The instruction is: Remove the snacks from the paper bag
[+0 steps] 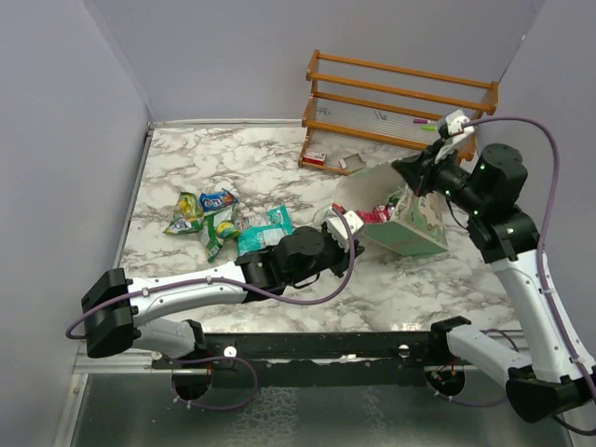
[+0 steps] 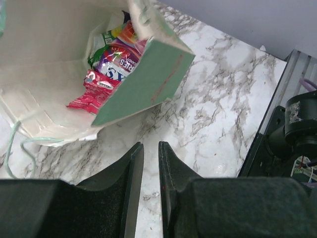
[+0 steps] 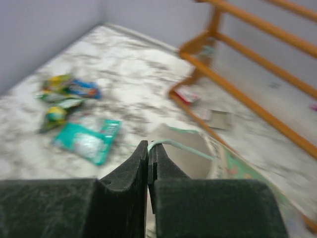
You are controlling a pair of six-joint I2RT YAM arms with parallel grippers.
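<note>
The paper bag (image 1: 410,233) is tipped with its mouth toward the left, showing snacks: red packets (image 2: 96,91) and a purple bag (image 2: 114,62). My right gripper is shut above the bag, a thin pale handle crossing at its fingertips. My left gripper is just left of and below the bag, fingers slightly apart over bare table, nothing visible between them. Several snack bags (image 1: 265,233) lie on the left of the table.
A wooden rack (image 1: 400,70) stands at the back right with a small red box (image 1: 315,157). Bare marble (image 1: 196,149) is free at back left and front.
</note>
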